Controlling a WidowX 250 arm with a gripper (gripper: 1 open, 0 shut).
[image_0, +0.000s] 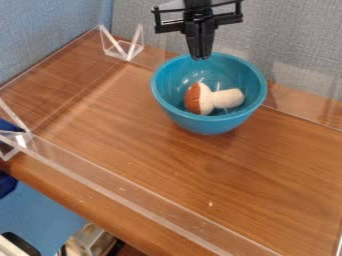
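Note:
A teal bowl (187, 115) stands toward the back of the wooden table. Inside it lies a toy mushroom (214, 98) with a red-brown cap and a pale stem. My black gripper (201, 52) hangs above the bowl's back rim, shut, with nothing visible between its fingers, clear of the mushroom.
Clear plastic barriers with white corner brackets (123, 50) edge the wooden surface (147, 170). The front and left of the surface are bare. A blue object (7, 130) is partly visible at the left edge.

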